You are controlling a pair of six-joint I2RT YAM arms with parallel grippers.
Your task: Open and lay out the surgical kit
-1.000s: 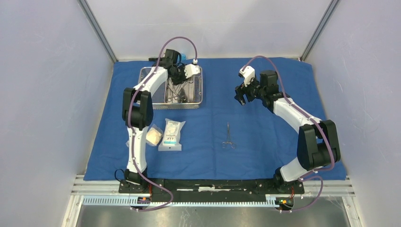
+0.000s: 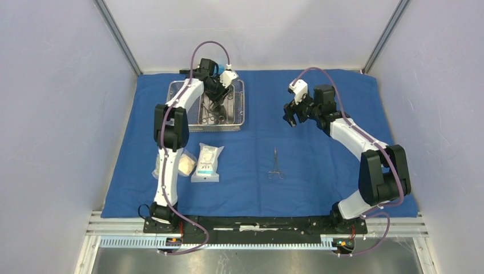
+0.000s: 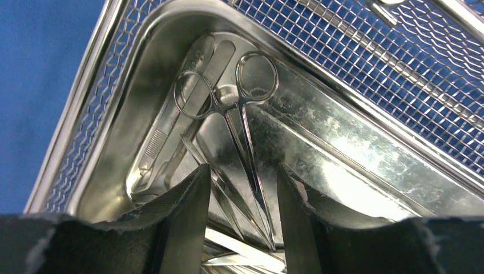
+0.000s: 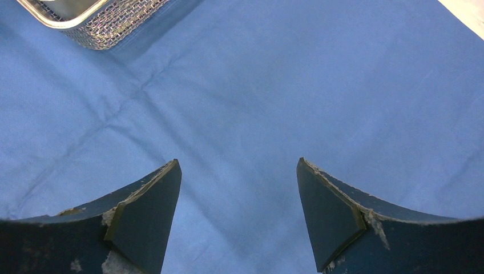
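Note:
The wire-mesh kit basket [image 2: 242, 111] stands at the back left with a steel tray [image 3: 171, 11] of instruments inside. In the left wrist view, a ring-handled clamp [image 3: 246, 134] points its tips down between the fingers of my left gripper, which is open over the tray and holds nothing. A scalpel handle [image 3: 157, 142] lies left of the clamp, with tweezers [image 3: 225, 188] and other instruments crossing beneath its lower end. Another clamp [image 2: 275, 165] lies alone on the cloth, front of centre. My right gripper hangs over bare cloth, open and empty.
In front of the basket lie a white packet [image 2: 206, 164] and a clear bag with pale contents [image 2: 186, 164], partly behind my left arm. The blue cloth [image 2: 308, 188] is free across the middle and right, except for the lone clamp.
Over the basket my left gripper has turned and shifted slightly, its forearm swinging a little right. The right arm and the lone clamp have stayed put.

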